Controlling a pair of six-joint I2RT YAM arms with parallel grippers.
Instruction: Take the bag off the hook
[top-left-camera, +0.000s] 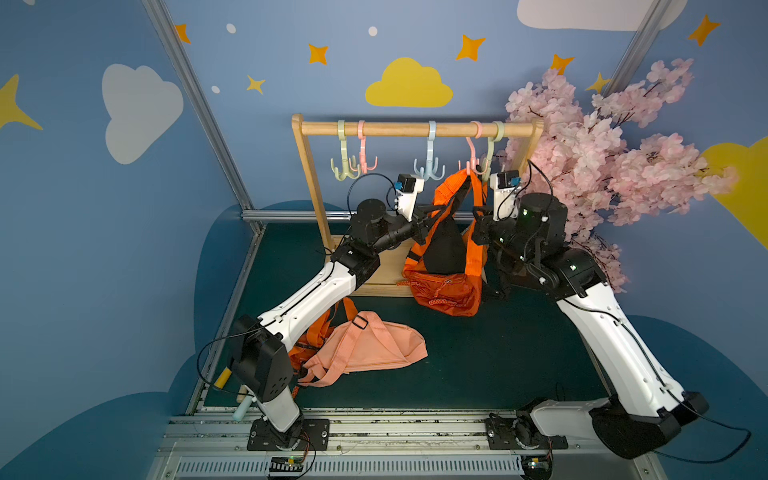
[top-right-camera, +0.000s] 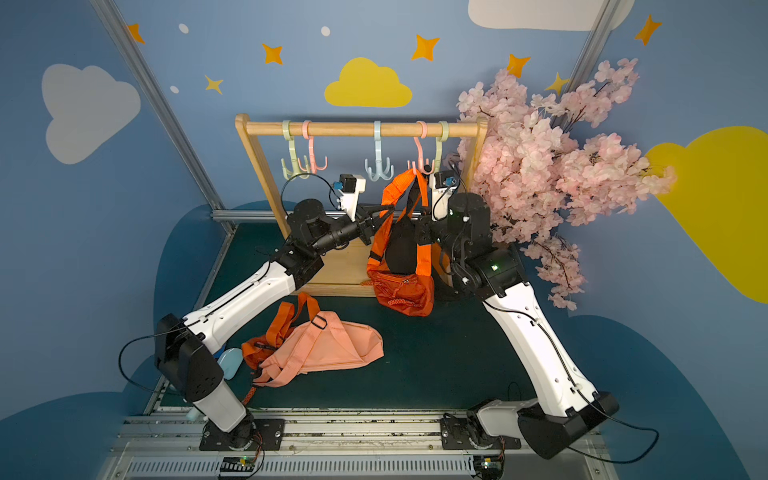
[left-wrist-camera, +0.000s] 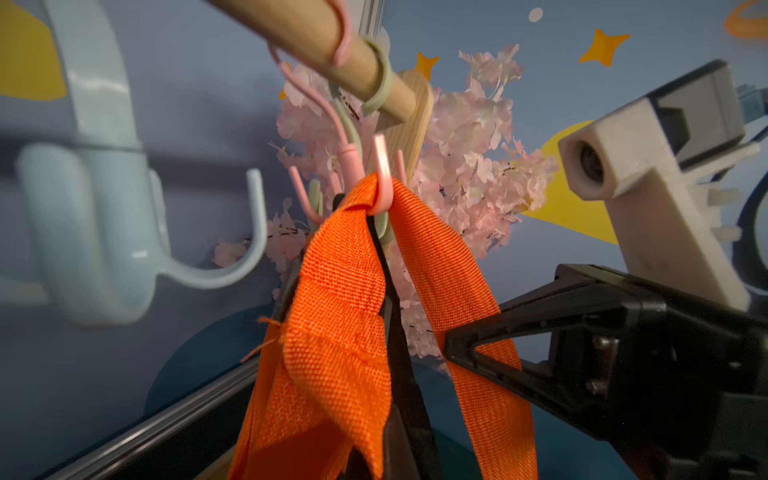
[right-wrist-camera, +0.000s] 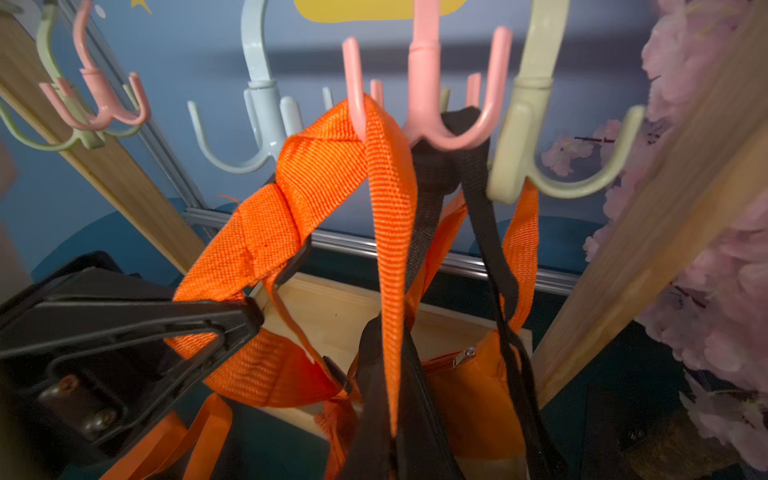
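Observation:
An orange and black bag (top-left-camera: 445, 293) hangs in front of the wooden rack at its right side. One orange strap (right-wrist-camera: 326, 164) loops over a prong of the pink hook (right-wrist-camera: 425, 88), and a black strap (right-wrist-camera: 478, 208) lies behind the hook. From the left, my left gripper (top-left-camera: 439, 213) is shut on the orange strap; its tips show only in part at the bottom of its own wrist view. On the other side, my right gripper (top-left-camera: 479, 214) is shut on the strap's descending length, visible narrowing between its dark fingers.
The rack bar (top-left-camera: 392, 129) also carries a blue hook (top-left-camera: 430, 152), a green hook (right-wrist-camera: 524, 136) close by the pink one, and more hooks at left. Pink blossoms (top-left-camera: 592, 152) crowd the right side. A peach bag (top-left-camera: 376, 344) lies at front left.

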